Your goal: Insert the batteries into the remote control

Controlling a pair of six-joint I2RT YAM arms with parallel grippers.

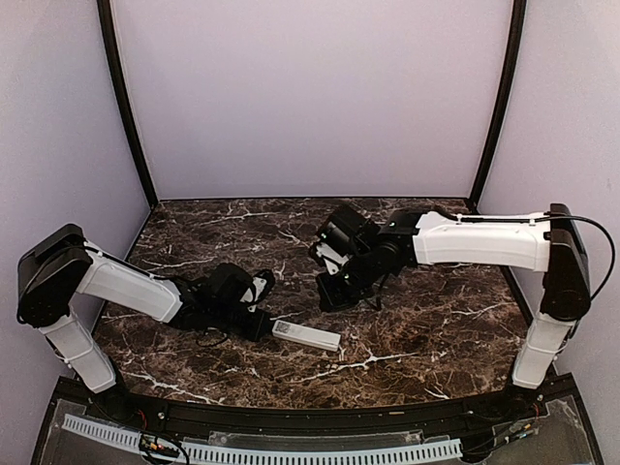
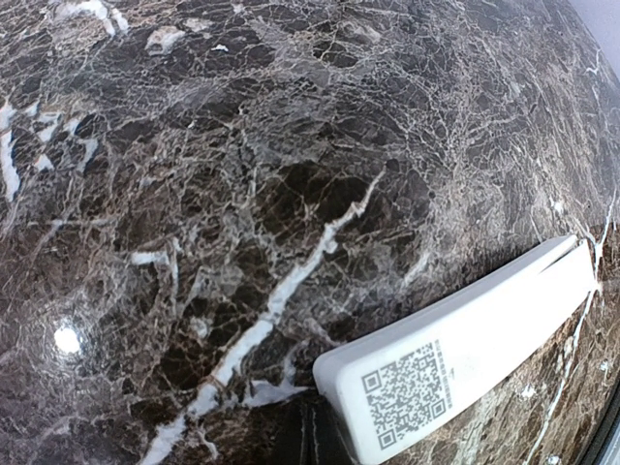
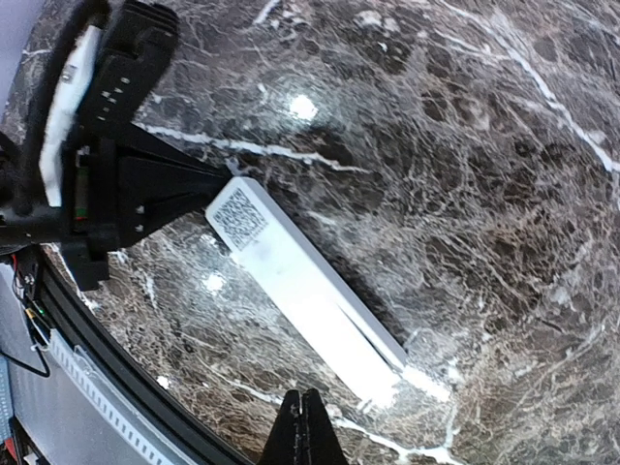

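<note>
The white remote control (image 1: 306,335) lies flat on the marble table, its QR-code end towards my left gripper (image 1: 263,327). In the left wrist view the shut fingertips of the left gripper are right beside that end, seemingly against it. My right gripper (image 1: 326,302) hovers behind the remote's right half in the top view. Shut, with nothing visible between its fingers, the right gripper shows at the bottom of the right wrist view. A narrow slit runs along the far end of the remote (image 3: 300,281). No batteries are visible.
Bare marble (image 1: 213,228) stretches behind both arms and in front of the remote. A dark frame edge (image 1: 320,417) and a white slotted strip (image 1: 320,453) border the table's front. Pale walls (image 1: 310,97) stand at the back and sides.
</note>
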